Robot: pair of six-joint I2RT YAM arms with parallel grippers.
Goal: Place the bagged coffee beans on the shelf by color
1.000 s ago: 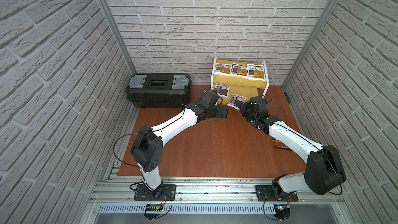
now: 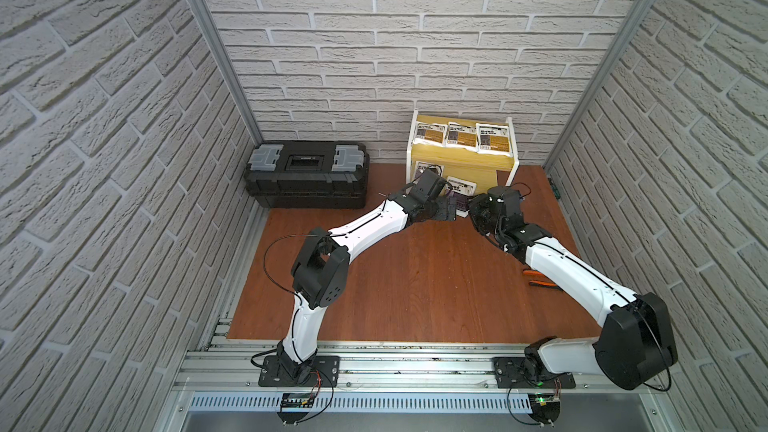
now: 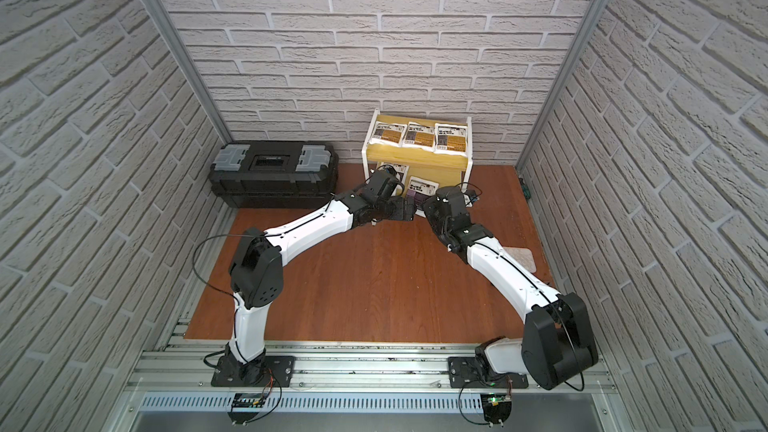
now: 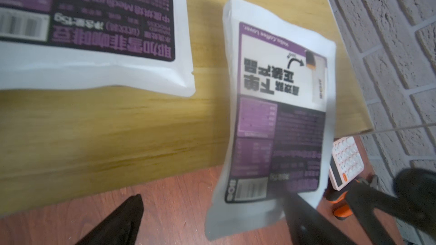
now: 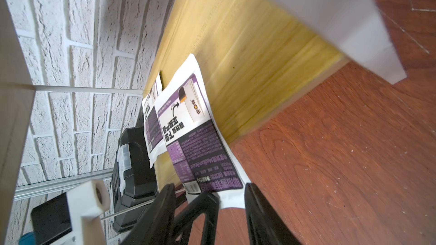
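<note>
In the left wrist view a purple-labelled white coffee bag (image 4: 277, 154) lies askew on the lower wooden shelf, its bottom end hanging past the front edge. My left gripper is open, with the bag's overhanging end between its fingers, nearer the right one. My right gripper is also open, at the same end of the bag (image 5: 199, 145); one dark finger of the left gripper shows between its fingers. A second purple bag (image 4: 104, 36) rests on that shelf to the left. On the upper shelf stand yellow-labelled bags (image 2: 461, 135).
A white shelf side (image 2: 513, 148) bounds the right end of the rack. The black toolbox (image 2: 305, 174) sits at the back left. A calculator (image 4: 346, 161) and orange-handled tool (image 4: 343, 211) lie at the right. The front tabletop (image 2: 416, 288) is clear.
My left gripper has moved right and back to the bag's overhanging end. The bag's tilt has changed slightly.
</note>
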